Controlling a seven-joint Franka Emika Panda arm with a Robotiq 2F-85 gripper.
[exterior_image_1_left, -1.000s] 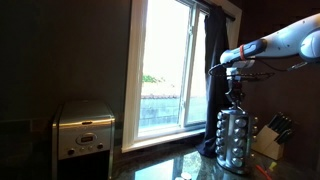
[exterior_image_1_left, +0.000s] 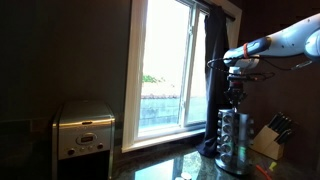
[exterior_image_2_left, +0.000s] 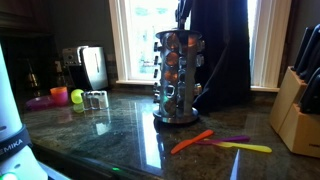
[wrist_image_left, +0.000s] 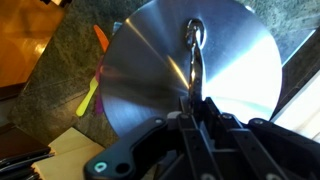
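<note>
A round spice rack (exterior_image_2_left: 170, 85) stands upright on the dark counter, its jars stacked in columns. The wrist view looks down on its shiny metal top (wrist_image_left: 145, 70), which has a raised curved handle (wrist_image_left: 195, 45). My gripper is shut on this handle. From the side, the gripper (exterior_image_1_left: 235, 98) is seen pointing down right above the rack, with the arm reaching in from the right. The rack's base (exterior_image_2_left: 176, 119) appears to rest on the counter. The fingertips' exact contact with the handle is partly hidden by the gripper's dark body.
A knife block (exterior_image_2_left: 300, 115) stands right of the rack. Orange, purple and yellow utensils (exterior_image_2_left: 245, 147) lie on the counter in front. A coffee maker (exterior_image_1_left: 84, 140) is farther left, with small cups (exterior_image_2_left: 60, 96) near it. Behind hangs a dark curtain (exterior_image_1_left: 217, 70).
The rack has turned about its upright axis, so its jar columns face differently. My gripper's wrist has turned slightly above it, while the rack remains in the same spot.
</note>
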